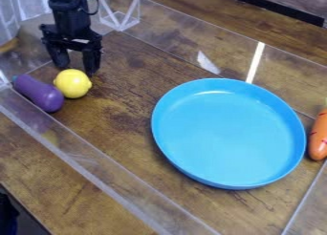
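Note:
My black gripper [72,48] hangs at the upper left of the camera view, low over the wooden table. It is just behind a yellow round object [73,84], which lies beside a purple eggplant [37,94]. Whether the gripper is open or shut is hard to see at this size.
A large blue plate [228,134] fills the right middle of the table. An orange elongated object [322,134] lies at the right edge. The middle and back of the table are otherwise clear.

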